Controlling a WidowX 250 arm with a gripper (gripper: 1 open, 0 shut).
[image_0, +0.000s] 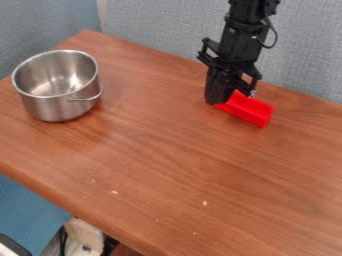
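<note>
My black gripper (218, 90) is low over the wooden table at the back right, its fingertips at the left end of a red block (247, 110). The red block lies on the table, angled down to the right, its left end partly hidden by the gripper. Whether anything is between the fingers is hard to tell from this view. A steel pot (56, 85) stands at the left of the table.
The wooden table (160, 180) is clear across the middle and front. Grey padded walls (160, 25) border it at the back and left.
</note>
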